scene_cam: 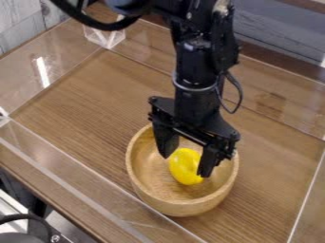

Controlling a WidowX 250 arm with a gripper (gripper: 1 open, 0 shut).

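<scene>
A black gripper (193, 135) hangs from the arm over a round tan wooden bowl (154, 183) in the lower middle of the camera view. Its fingers are spread apart, reaching down to the bowl's upper part. Below them a yellow object (185, 166) lies inside the bowl, partly overlapped by the gripper in this view. Nothing shows held between the fingers.
The wooden table (79, 104) is mostly clear to the left and right of the bowl. A small clear acrylic block (105, 34) stands at the back left. Raised edges and rails run along the table's sides.
</scene>
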